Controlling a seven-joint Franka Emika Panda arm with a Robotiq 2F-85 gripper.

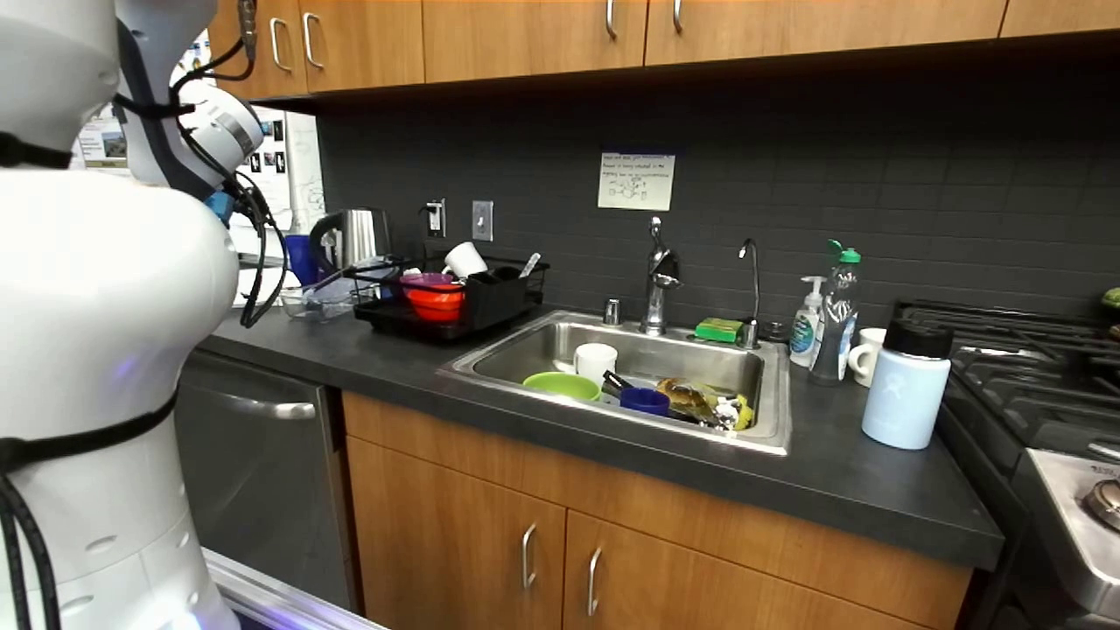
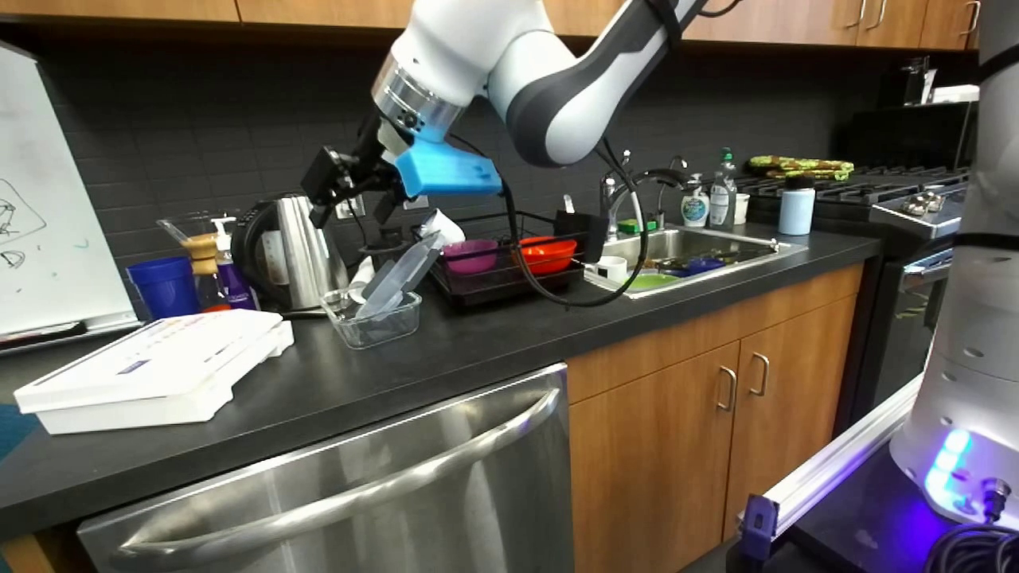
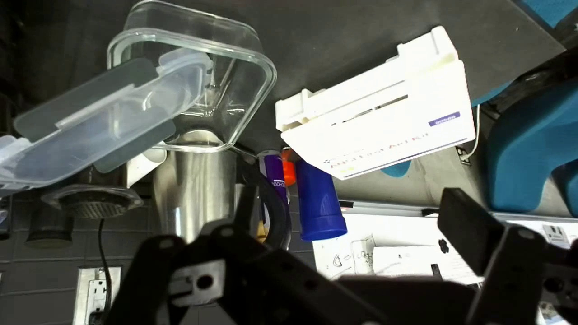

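Observation:
My gripper point(image 2: 329, 186) hangs in the air above the left part of the counter, close to the kettle in exterior view 2. In the wrist view its two black fingers point(image 3: 467, 230) stand wide apart, with nothing held between them. A clear glass container point(image 3: 189, 70) rests on the counter, its translucent lid point(image 3: 116, 116) leaning in it at a slant. Beyond it stands the steel kettle point(image 3: 198, 189). To the left of the gripper are a blue cup point(image 3: 319, 203) and a white box point(image 3: 384, 111) marked as a first aid kit. In exterior view 1 the gripper itself is hidden.
A black dish rack point(image 1: 493, 299) with bowls and a mug stands left of the sink point(image 1: 504, 369), which holds several dishes. Soap bottles point(image 1: 836, 315) and a light blue bottle point(image 1: 908, 388) are to its right. The counter front between box and container is clear.

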